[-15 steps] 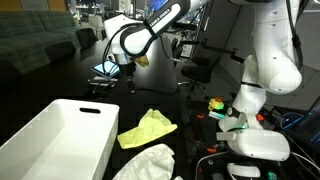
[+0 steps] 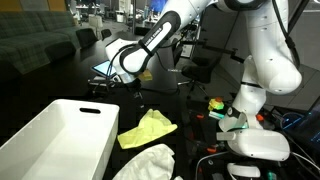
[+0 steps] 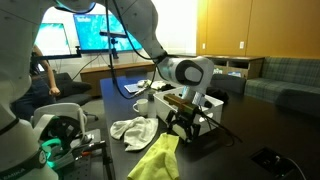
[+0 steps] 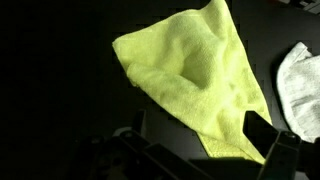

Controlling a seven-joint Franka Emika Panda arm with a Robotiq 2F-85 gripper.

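A yellow cloth [image 2: 147, 129] lies crumpled on the dark table, with a white cloth [image 2: 151, 163] beside it. In the wrist view the yellow cloth [image 4: 195, 70] fills the middle and upper part, one fold raised, and the white cloth [image 4: 301, 90] shows at the right edge. My gripper is open above the table, its fingers spread, nothing between them. From exterior view 2, it hangs just beyond the yellow cloth [image 3: 155, 161], apart from it.
A large white box [image 2: 62, 140] stands on the table to the left of the cloths in exterior view 1. Black chairs [image 2: 62, 50] are behind the table. Bare table lies behind the yellow cloth.
My arm has come down toward the table over the last second, and the gripper is now lower and nearer the yellow cloth. Both cloths and the box have stayed put.
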